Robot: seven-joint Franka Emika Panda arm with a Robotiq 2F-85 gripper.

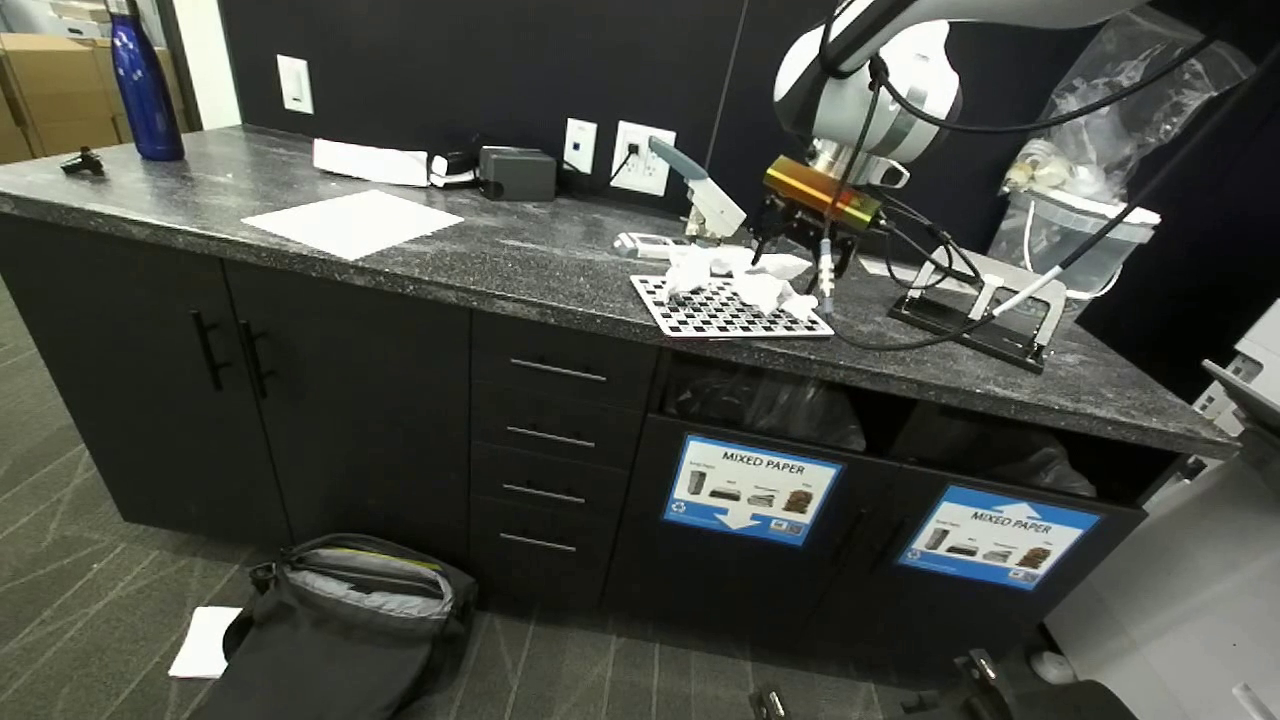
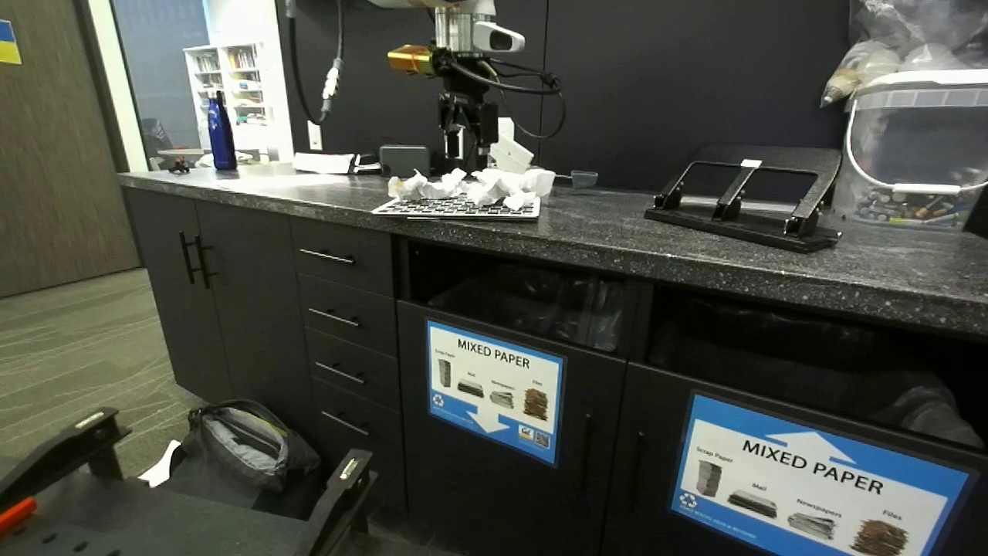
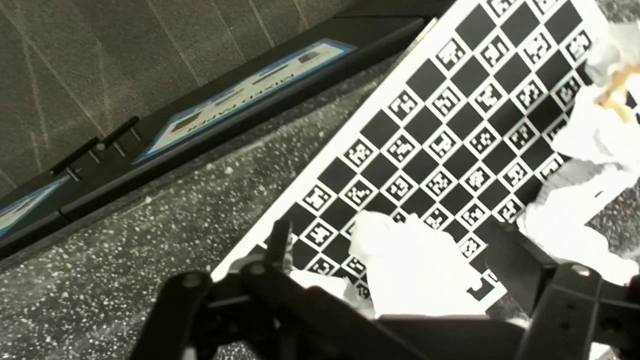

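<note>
Over the checkered marker board hangs my gripper, open and pointing down. Several crumpled white papers lie on and around the board near the counter's front edge. In the wrist view, one white paper piece shows in the gap between the spread fingers, on or above the board; whether they touch it I cannot tell. Another crumpled paper, with a brownish stain, lies farther right. Part of the nearest paper is hidden by the gripper body.
Behind the board stand a white and grey device and a black laptop stand to the right. A clear bin sits beyond that stand. Below the counter are open slots over doors with "MIXED PAPER" signs. A flat white sheet lies left.
</note>
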